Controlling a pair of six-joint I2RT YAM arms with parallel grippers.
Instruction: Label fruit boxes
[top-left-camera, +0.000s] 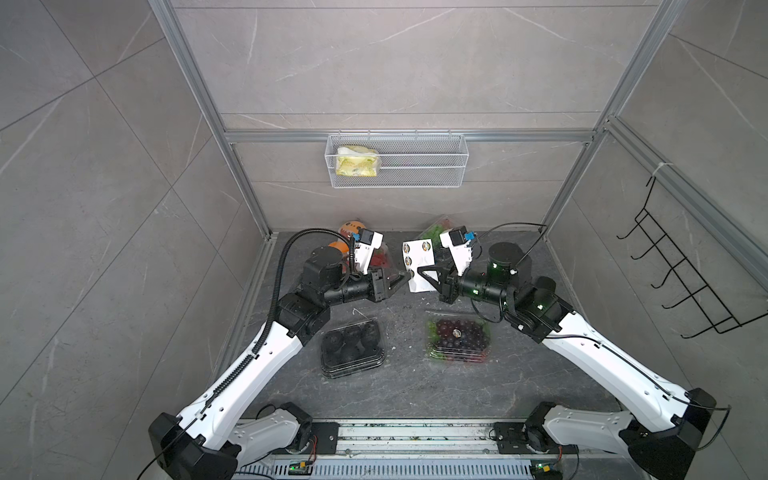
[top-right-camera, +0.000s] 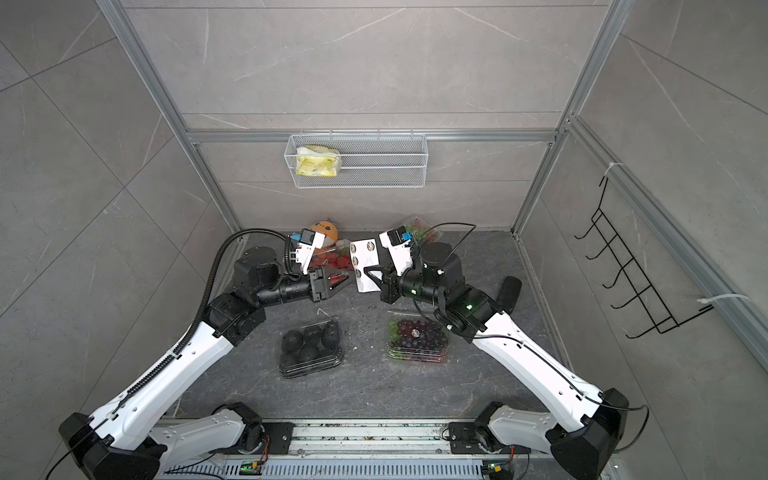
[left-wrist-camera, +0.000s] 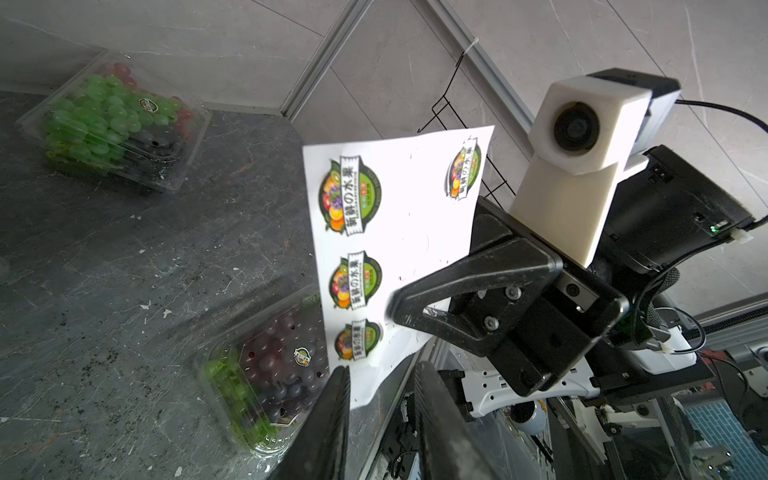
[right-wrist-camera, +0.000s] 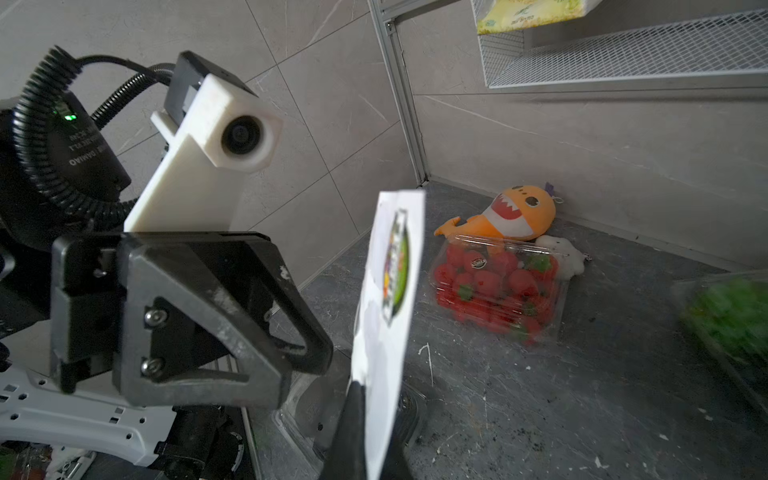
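Note:
A white label sheet (left-wrist-camera: 400, 232) with several fruit stickers hangs upright between the arms. My right gripper is shut on this sheet, its thin edge showing between the fingers. Facing it from the left, my left gripper is part open; a visible gap separates its fingertips, close to the sheet's lower corner, and I cannot tell if they touch it. On the table lie a box of dark fruit (top-left-camera: 352, 348), with no sticker visible, and a purple-grape box (top-left-camera: 458, 337). Stickers show on that grape box, the green-grape box (left-wrist-camera: 112, 120) and the strawberry box (right-wrist-camera: 500, 284).
An orange plush shark (right-wrist-camera: 520, 212) sits behind the strawberries. On the back wall hangs a wire basket (top-left-camera: 424, 160) holding a yellow packet (top-left-camera: 357, 161). A black hook rack (top-left-camera: 688, 276) is on the right wall. The front strip of table is clear.

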